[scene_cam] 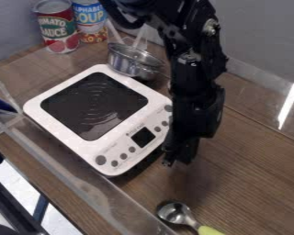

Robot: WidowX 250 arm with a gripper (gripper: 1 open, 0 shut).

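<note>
A white induction cooktop (95,106) with a black surface and a button panel lies on the wooden counter. The black arm reaches down from the top, its gripper (176,156) just right of the cooktop's front right corner, low over the counter. It looks shut, with nothing visible between its fingers, though the dark fingers are hard to make out. A metal ladle or spoon (176,213) with a green handle lies at the front right, below and apart from the gripper.
Behind the cooktop stand a steel pot (132,62), a tomato sauce can (59,27) and a soup can (89,20). A transparent edge runs along the left front. The counter's right part (254,174) is otherwise clear.
</note>
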